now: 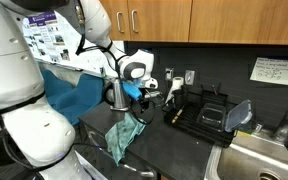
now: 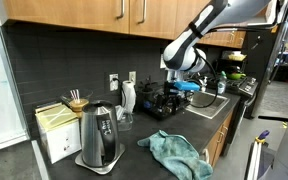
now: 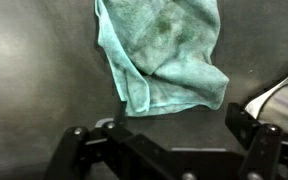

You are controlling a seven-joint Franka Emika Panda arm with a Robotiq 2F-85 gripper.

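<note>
A teal cloth (image 2: 179, 152) lies crumpled on the dark counter; it also shows in exterior view 1 as a towel (image 1: 124, 136) near the front edge. In the wrist view the cloth (image 3: 174, 55) spreads ahead of my fingers, its lower edge creased and folded. My gripper stands open, with nothing held between its fingers. From exterior view 2, the gripper (image 2: 171, 101) hangs in the air above the counter, apart from the cloth.
A steel kettle (image 2: 99, 137) stands on its base left of the cloth; shiny metal (image 3: 286, 103) shows at the wrist view's right edge. A black dish rack (image 1: 202, 120) and a sink (image 1: 246, 160) lie to the right. Between cloth and rack the counter (image 1: 179, 150) is bare.
</note>
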